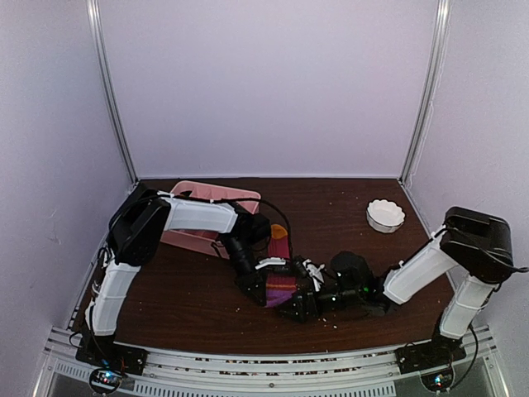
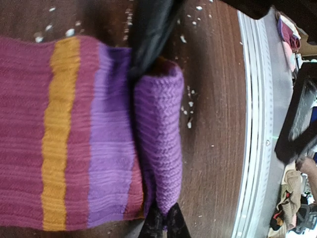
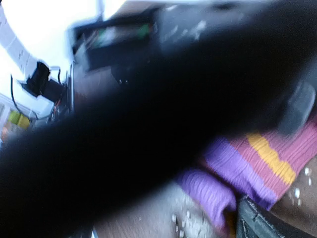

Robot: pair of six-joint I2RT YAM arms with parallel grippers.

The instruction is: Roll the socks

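A maroon sock (image 1: 279, 246) with orange and purple bands lies at the table's middle, its toe away from me. In the left wrist view, its purple cuff end (image 2: 161, 124) stands up as a narrow fold beside the flat striped part. My left gripper is shut with its fingertips pinching one end of that fold. My right gripper (image 1: 299, 302) is open at the cuff; one of its fingers (image 2: 148, 39) presses against the fold's other end. In the right wrist view, a dark blurred shape covers much of the sock.
A pink tray (image 1: 192, 241) stands behind the left forearm. At the back right is a white scalloped bowl (image 1: 385, 217). Small white crumbs (image 2: 69, 32) are scattered near the sock. The two grippers are very close together.
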